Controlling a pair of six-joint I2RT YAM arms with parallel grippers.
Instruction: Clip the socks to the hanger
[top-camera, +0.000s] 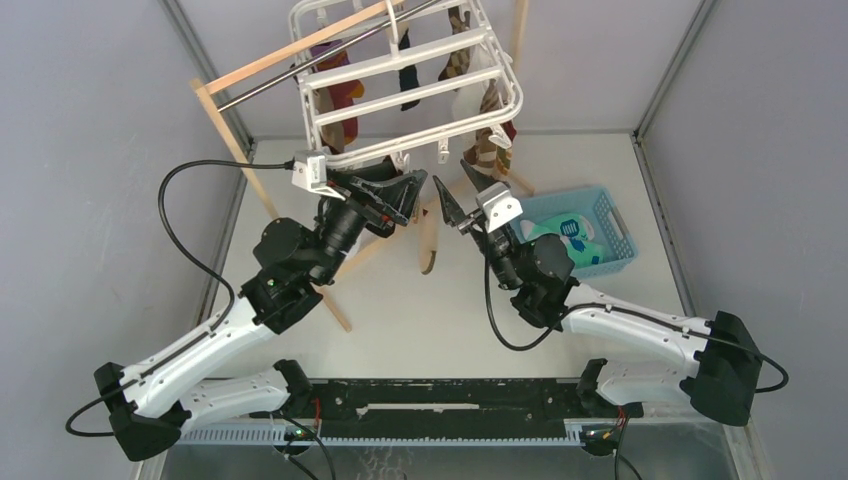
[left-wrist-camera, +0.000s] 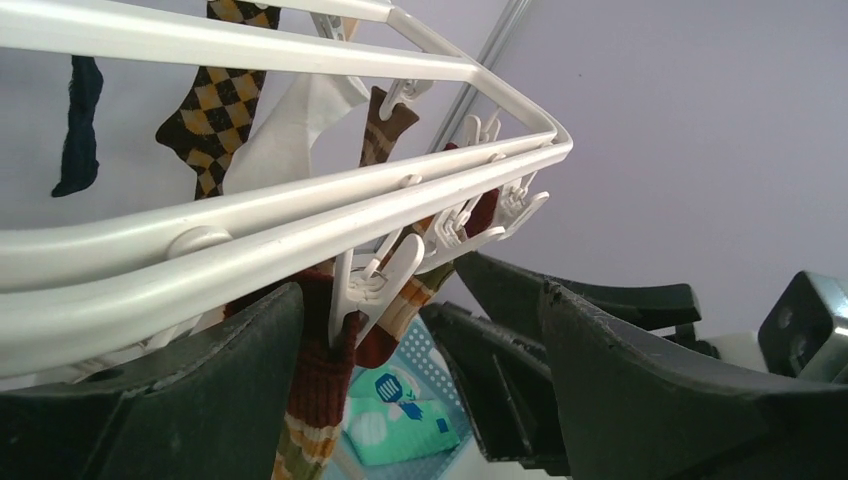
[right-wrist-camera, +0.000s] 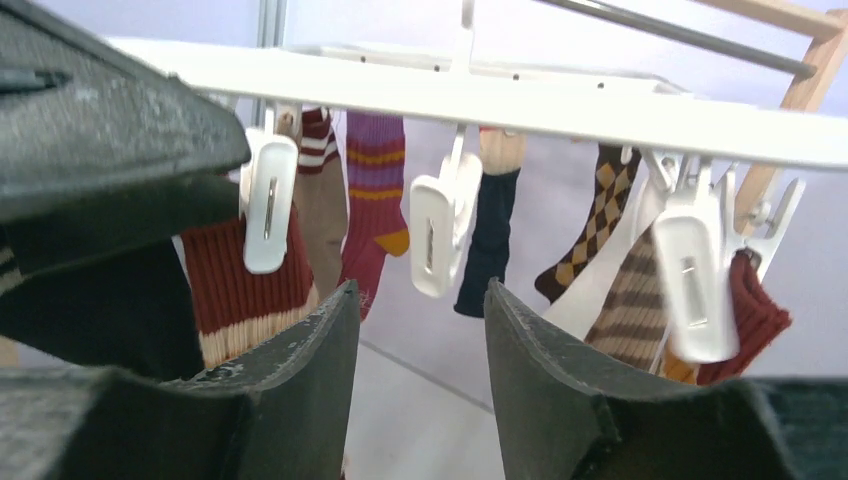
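The white hanger (top-camera: 410, 120) hangs at the back with socks and white clips under it. My left gripper (top-camera: 400, 188) is at its front edge, fingers apart; in the left wrist view a clip (left-wrist-camera: 370, 285) and a red-brown striped sock (left-wrist-camera: 315, 400) show between its open fingers. My right gripper (top-camera: 458, 188) is just right of it, fingers apart, pointing at the front bar; in the right wrist view a central clip (right-wrist-camera: 435, 235) sits just above and between its fingertips, untouched. A purple sock (right-wrist-camera: 372, 190) and checkered sock (right-wrist-camera: 590, 230) hang behind.
A blue basket (top-camera: 618, 240) with teal packaged items (top-camera: 560, 225) sits at the right. Wooden rack legs (top-camera: 220, 120) stand at the left. The front middle of the floor is clear. The two grippers are close together.
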